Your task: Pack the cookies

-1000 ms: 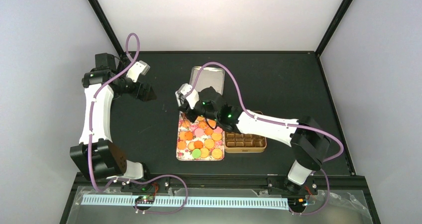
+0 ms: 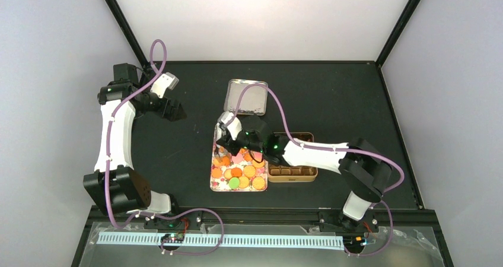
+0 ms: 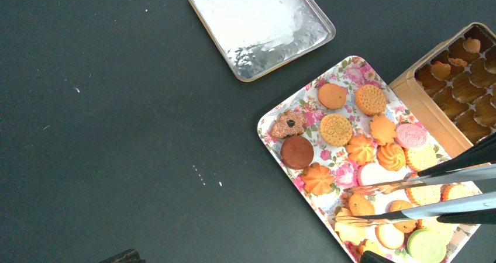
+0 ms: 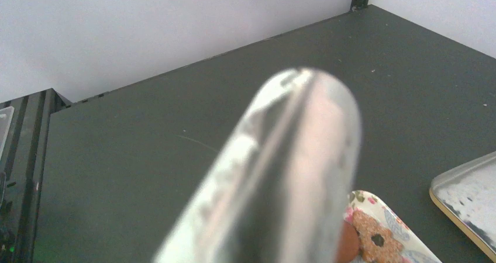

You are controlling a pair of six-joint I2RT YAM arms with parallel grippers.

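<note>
Assorted cookies, among them an orange flower cookie (image 3: 317, 179), a brown round one (image 3: 296, 152) and a green one (image 3: 426, 246), lie on a floral tray (image 3: 270, 123). Close beside that tray stands the tan box (image 2: 292, 178) with brown scalloped compartments. Over the cookies, my right gripper has its slim metal fingers (image 3: 421, 211) apart, tips low around a small orange cookie (image 3: 361, 205); whether they touch it I cannot tell. One blurred metal finger fills the middle of the right wrist view. My left gripper (image 2: 177, 110) is open and empty, well left of the tray.
A shiny metal lid (image 3: 261, 26) lies flat behind the floral tray. A few small cookies (image 3: 440, 71) sit in compartments at one end of the box. The black table (image 3: 140, 123) is clear to the left and far right.
In the top view my right gripper has shifted toward the front and slightly right, now farther over the tray. The left arm is still.
</note>
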